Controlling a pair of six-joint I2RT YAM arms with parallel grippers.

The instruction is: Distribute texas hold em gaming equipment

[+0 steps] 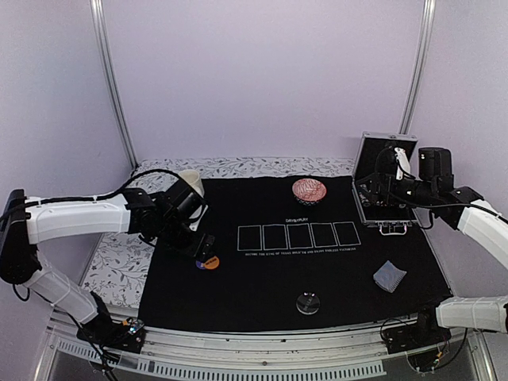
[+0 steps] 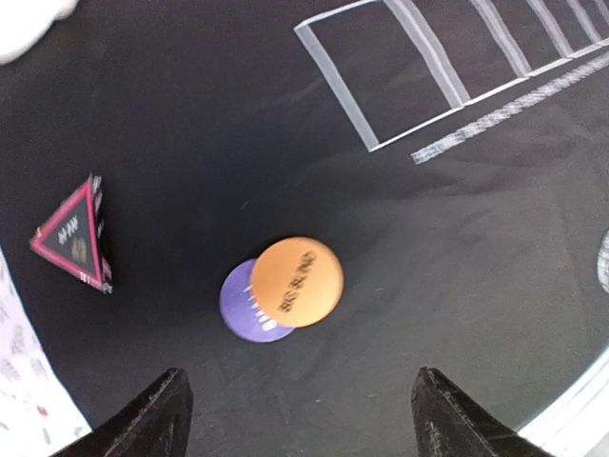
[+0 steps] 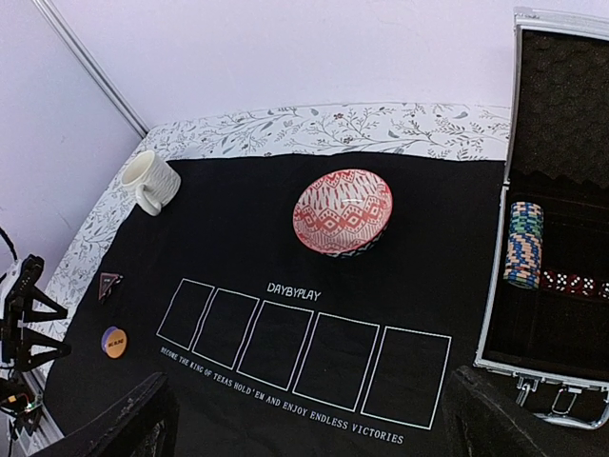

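Note:
An orange BIG BLIND disc (image 2: 298,282) partly covers a purple disc (image 2: 250,309) on the black mat. My left gripper (image 1: 205,244) is right by this pair in the top view; its fingers (image 2: 157,419) stand apart and empty. A dark round disc (image 1: 308,303) lies near the mat's front edge. A pink-edged black triangular piece (image 2: 74,233) sits left of the discs. The open case (image 3: 557,352) holds stacked chips (image 3: 523,245) and red dice (image 3: 574,284). High over the mat near the case, my right gripper is open with nothing between its fingers.
A white mug (image 3: 150,181) and a red-patterned bowl (image 1: 309,190) stand toward the back. A folded grey cloth (image 1: 390,276) lies at front right. Printed card boxes (image 1: 298,236) in the mat's middle are bare.

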